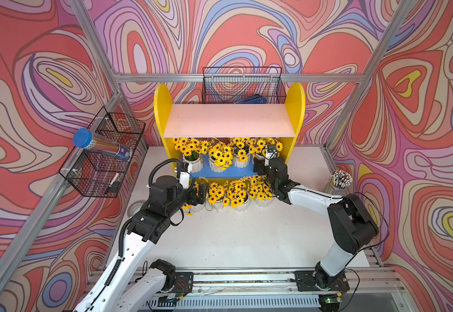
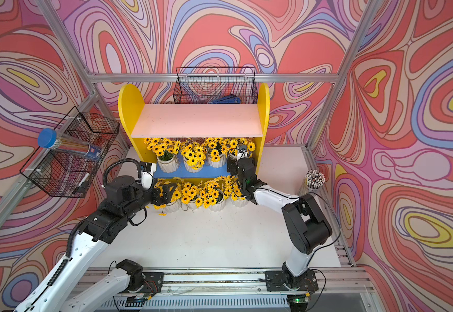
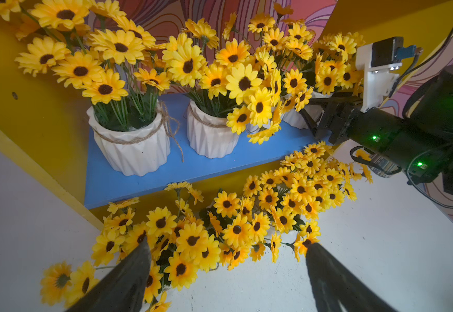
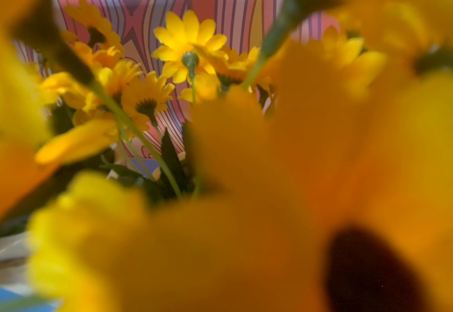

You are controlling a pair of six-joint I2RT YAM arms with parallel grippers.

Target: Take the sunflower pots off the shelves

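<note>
White pots with yellow sunflowers stand on the blue shelf: a left pot, a second pot and others to the right. In front of the shelf, on the white table, is a lower row of sunflower pots. My left gripper is open, its fingers spread in front of the lower flowers with nothing held. By the rightmost shelf pot is my right gripper; its arm hides part of the pot. Blurred petals fill the right wrist view and cover its fingers.
The pink upper shelf is empty and overhangs the blue one. Yellow side panels close in both ends. A cup of sticks stands at the right, a wire basket hangs at the left. The table's front is clear.
</note>
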